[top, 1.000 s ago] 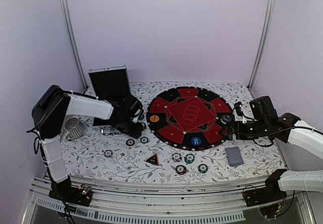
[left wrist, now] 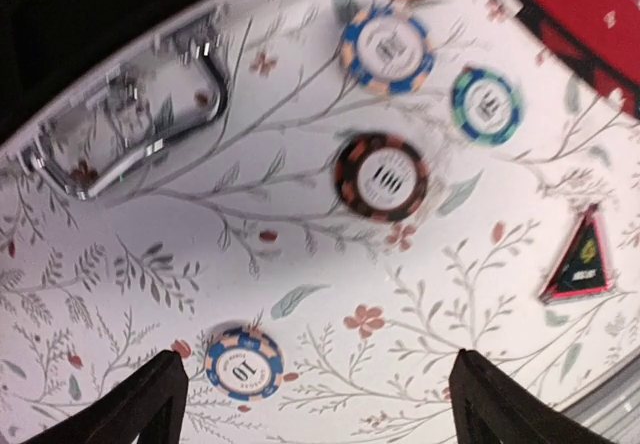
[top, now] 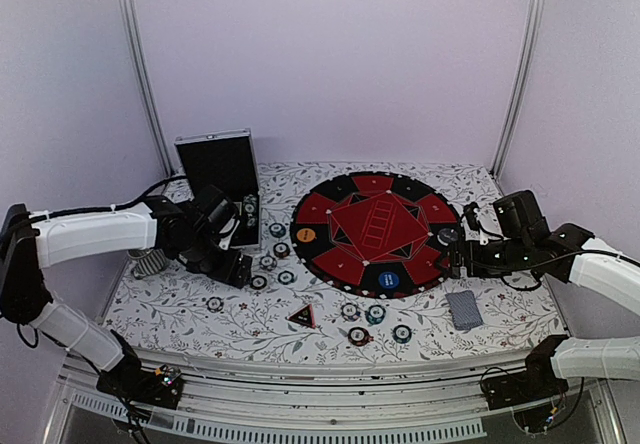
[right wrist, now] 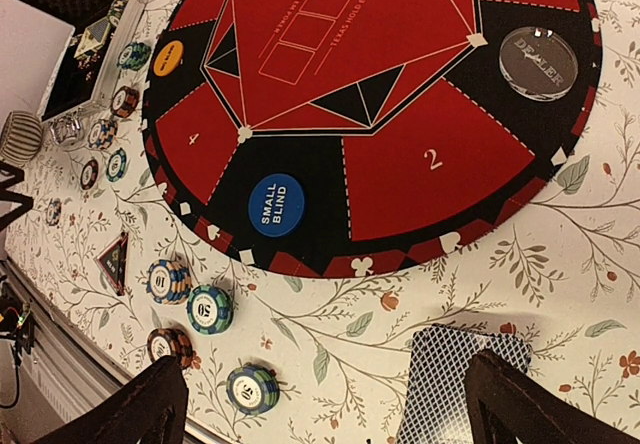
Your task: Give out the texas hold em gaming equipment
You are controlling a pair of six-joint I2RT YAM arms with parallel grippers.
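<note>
Spread with its fingers wide apart, my left gripper (top: pixel 240 272) hovers over the left of the table, holding nothing. In the left wrist view a blue 10 chip (left wrist: pixel 244 363) lies below its fingers, and a brown-black chip (left wrist: pixel 382 177) and a teal chip (left wrist: pixel 486 105) lie farther up. My right gripper (top: pixel 460 259) is open and empty beside the round red mat's right edge; under it in the right wrist view is a patterned card deck (right wrist: pixel 465 379). On the red mat (top: pixel 376 226) rest a blue small blind disc (right wrist: pixel 276 204), an orange disc (right wrist: pixel 168 58) and a clear dealer disc (right wrist: pixel 538 63).
The open black case (top: pixel 220 169) stands at the back left, partly behind my left arm. A striped cup (top: pixel 150 262) is near it. A black triangle (top: pixel 302 316) and several chip stacks (right wrist: pixel 210 308) line the front. Table's front left is mostly clear.
My left arm has swung left and toward the front, away from the mat, uncovering chips beside the case. The right arm and the mat's discs have stayed still.
</note>
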